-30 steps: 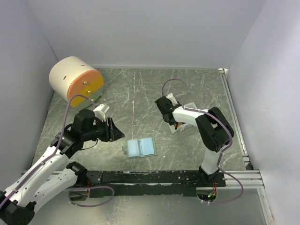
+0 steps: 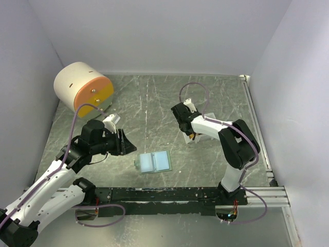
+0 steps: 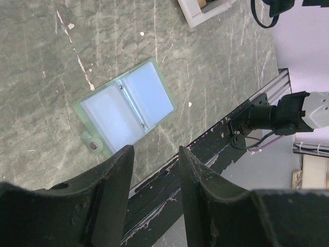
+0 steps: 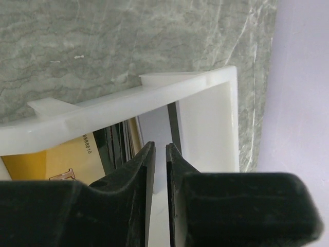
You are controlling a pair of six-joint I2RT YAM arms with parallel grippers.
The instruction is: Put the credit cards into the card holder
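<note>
The card holder (image 2: 154, 162) lies opened flat on the table, a greenish cover with two pale clear pockets; the left wrist view shows this holder (image 3: 123, 108) and its snap tab. A white box (image 2: 207, 138) holds several cards standing on edge: a yellow card (image 4: 74, 159), dark ones, and a light grey card (image 4: 154, 126). My right gripper is at the box, its fingers a narrow gap apart, with the grey card seen behind and between them. Whether they touch it I cannot tell. My left gripper is open and empty, left of the holder.
A cream drum-shaped object with an orange and yellow face (image 2: 94, 96) stands at the back left. Walls enclose the table's back and sides. The table (image 2: 146, 103) is clear between drum and box.
My right arm has shifted slightly to the right at the white box, which has also moved a little. The left arm and the card holder have stayed still.
</note>
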